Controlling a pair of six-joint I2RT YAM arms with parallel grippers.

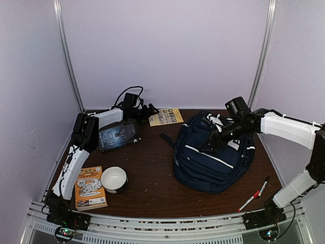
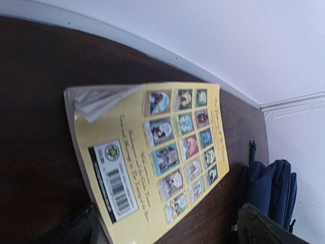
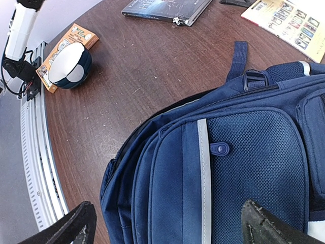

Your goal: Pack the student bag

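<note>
The navy backpack [image 1: 208, 168] lies flat on the right half of the table. Over it hovers my right gripper [image 1: 212, 145], open and holding nothing; the right wrist view shows the bag's front pocket [image 3: 172, 183] and a zipper pull [image 3: 220, 148] below. At the back, a yellow paperback [image 2: 152, 168] lies on the wood, its barcode end facing my left gripper. That gripper stands open, its left finger [image 2: 81, 229] close by the book's spine-side corner; contact cannot be told. A dark blue book [image 1: 118, 137] lies beneath the left forearm.
An orange book [image 1: 90, 187] and a white-lined bowl [image 1: 114, 179] sit at the front left. Two markers [image 1: 249, 201] lie at the front right. Walls close in the table's back and sides; the table's middle [image 1: 152, 168] is clear.
</note>
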